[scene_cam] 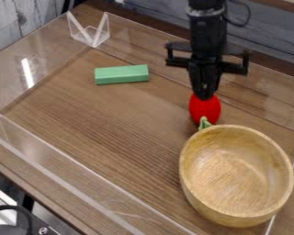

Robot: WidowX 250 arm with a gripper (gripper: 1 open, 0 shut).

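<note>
The black gripper (208,75) hangs over a red object with a green stem (205,108), which lies on the wooden table just above a large beige bowl (235,188). The gripper's fingertips are above the red object, and nothing shows held between them; it appears shut, raised clear of it.
A green block (121,73) lies to the left of the gripper. A clear plastic piece (88,29) sits at the back left. The middle and front left of the table are bare.
</note>
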